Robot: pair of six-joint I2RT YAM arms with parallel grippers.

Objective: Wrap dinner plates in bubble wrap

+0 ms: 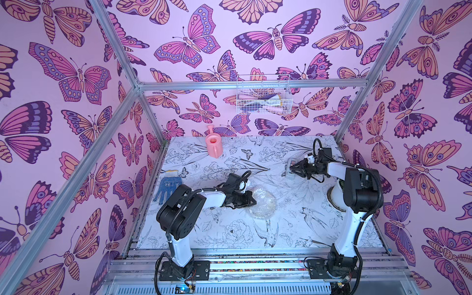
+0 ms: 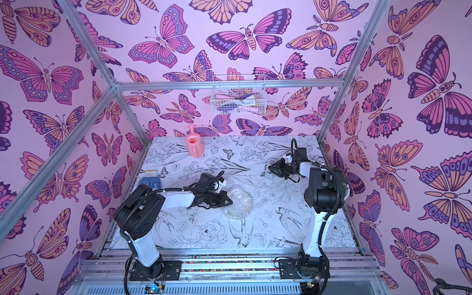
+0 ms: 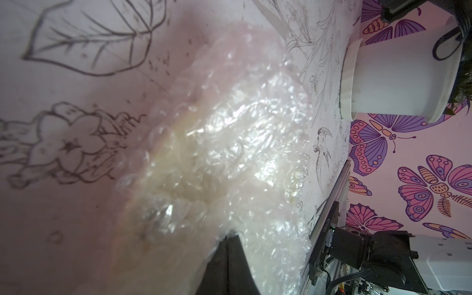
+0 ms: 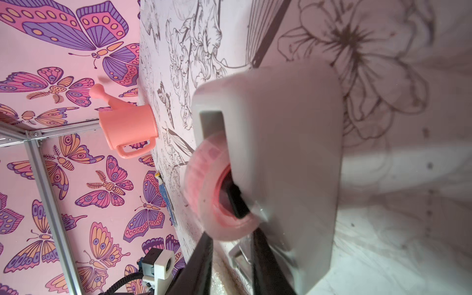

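A round bundle of clear bubble wrap (image 1: 264, 203) lies mid-table, a pale yellowish plate shape dimly showing through the wrap (image 3: 236, 127) in the left wrist view. My left gripper is shut, its fingertips resting against the wrap at the bundle's left side; whether any film is pinched cannot be seen. Farther back on the right, a light grey tape dispenser (image 4: 295, 147) stands on the table, with a roll of tape (image 4: 209, 182) inside. My right gripper is open at the dispenser's end, one finger (image 4: 263, 265) close against it; contact is unclear.
A pink watering can (image 1: 213, 146) stands at the back left, a blue glove (image 1: 168, 187) at the left edge. The white plant pot (image 3: 400, 73) sits right, partly behind the right arm. A wire basket (image 1: 264, 104) hangs at the back. The front centre is clear.
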